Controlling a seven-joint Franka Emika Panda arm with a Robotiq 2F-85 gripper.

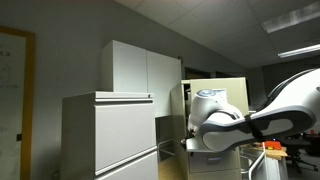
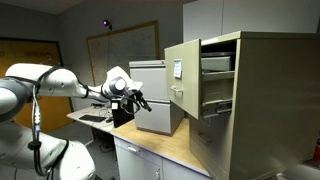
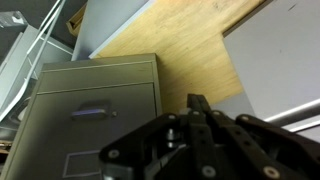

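My gripper [image 2: 147, 106] hangs in the air in front of the grey drawer cabinet [image 2: 160, 115], above the wooden counter. In the wrist view its dark fingers [image 3: 197, 103] come together, and nothing shows between them. A tall cabinet [image 2: 268, 100] stands to the right in exterior view 2, with its beige top drawer pulled out and slide rails visible at its side. Exterior view 1 shows the gripper [image 1: 186, 143] small and partly lost against the open cabinet drawer behind the arm.
The wooden counter [image 2: 178, 145] is largely bare between the drawer cabinet and the tall cabinet. White wall cupboards [image 1: 128, 68] hang behind. From the wrist, a grey drawer front [image 3: 90, 115] and bare wood [image 3: 185, 60] show below.
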